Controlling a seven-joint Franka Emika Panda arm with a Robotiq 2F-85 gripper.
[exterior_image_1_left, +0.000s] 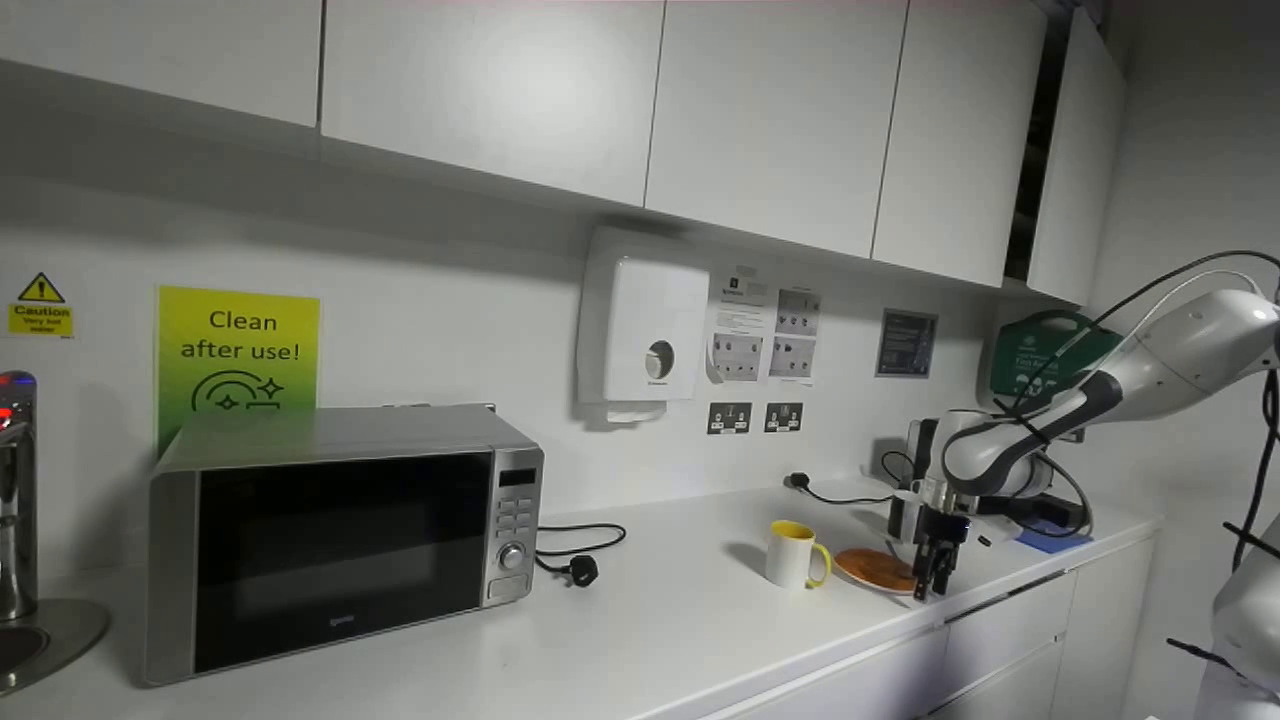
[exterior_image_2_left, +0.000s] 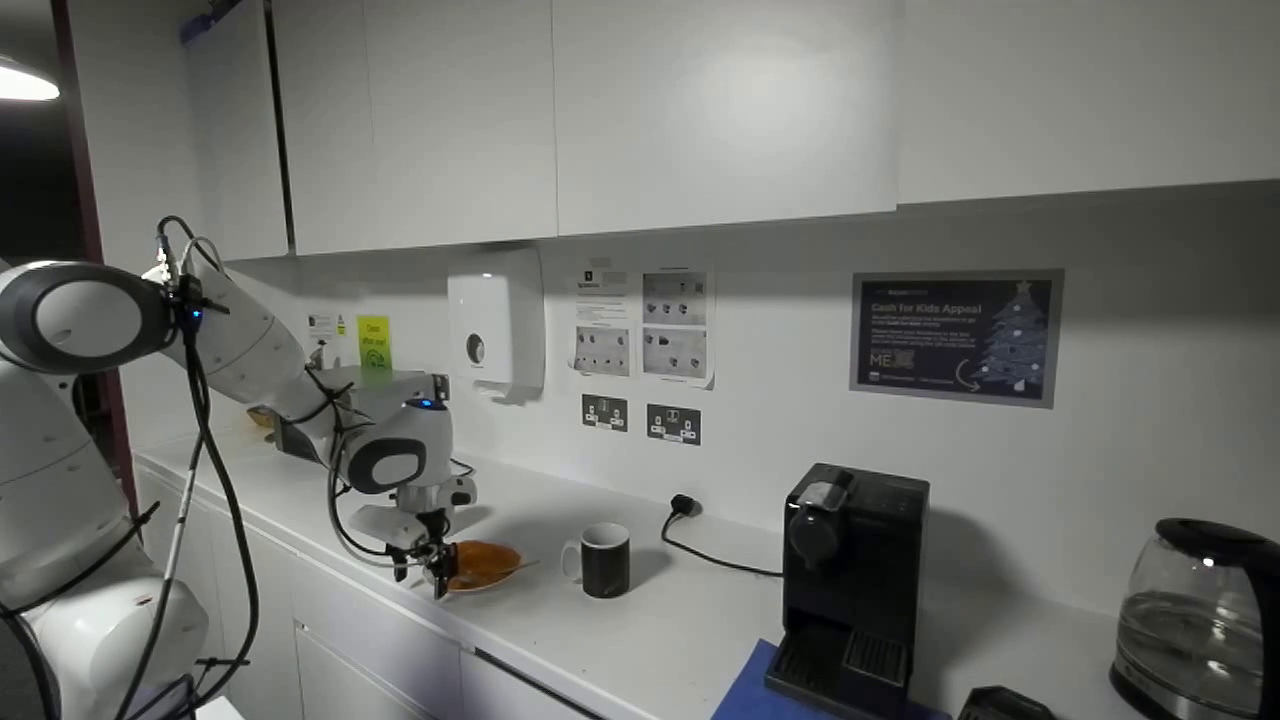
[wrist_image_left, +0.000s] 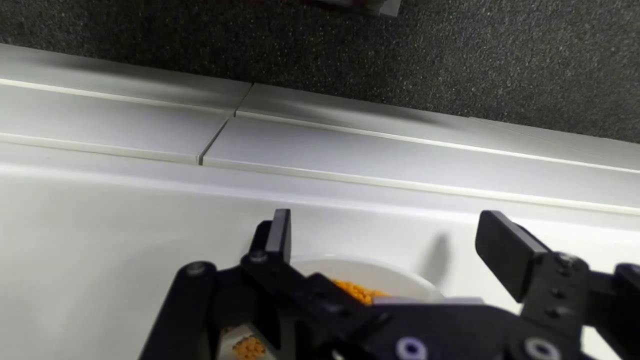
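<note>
A round plate or shallow bowl with an orange-brown filling sits near the counter's front edge. My gripper points down at its right side in exterior view 1. In the wrist view, the gripper is open, its two fingers wide apart and only white counter visible between the tips. Below them shows the dish's white rim with small orange pieces inside; the gripper's body hides most of it. Exterior view 2 has the dish just beyond the gripper. Whether they touch, I cannot tell.
A white mug with a yellow inside stands left of the dish. A dark mug, coffee machine and glass kettle are further along. The microwave stands far left, with clear counter before the mug.
</note>
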